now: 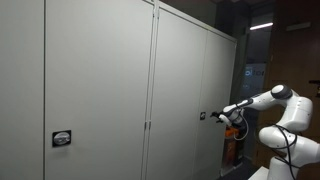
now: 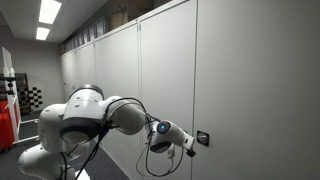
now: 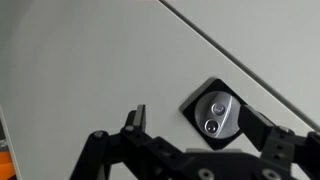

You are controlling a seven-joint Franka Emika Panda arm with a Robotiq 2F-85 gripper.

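Note:
A dark square plate with a silver latch (image 3: pixel 215 113) is set in the grey cabinet door (image 3: pixel 110 70). In the wrist view my gripper stands open in front of it, fingers wide apart, the latch showing between them and nearer the right finger. No object is held. From the side, the gripper (image 2: pixel 192 147) hangs just left of the latch plate (image 2: pixel 203 138). In the other exterior view the gripper (image 1: pixel 215 115) is a little right of the small dark latch (image 1: pixel 202 116). Contact with the door cannot be made out.
Tall grey cabinet doors (image 1: pixel 100 80) form a long flat wall, all closed. Another latch (image 1: pixel 62 138) sits on a door farther left. Orange items (image 1: pixel 231 152) stand behind the arm. A red object (image 2: pixel 5 120) is at the far left.

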